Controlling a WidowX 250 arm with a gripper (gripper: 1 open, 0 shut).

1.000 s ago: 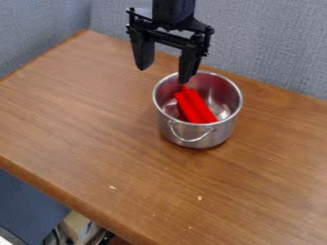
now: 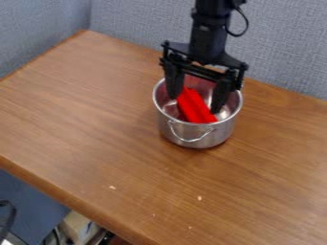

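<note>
A steel pot (image 2: 181,134) with a wire handle stands on the wooden table and holds a red elongated object (image 2: 197,109) lying slanted inside. My black gripper (image 2: 196,94) is open and hangs low over the pot, one finger at each side of the red object, reaching down to the rim or just inside. Whether the fingers touch the red object I cannot tell.
The bare wooden table (image 2: 90,124) has free room left, right and in front of the pot. Grey padded walls stand behind. The table's edge runs along the lower left, with cables below it.
My gripper has moved right and down from above the pot's back left to over and around the red object. The pot stays in place.
</note>
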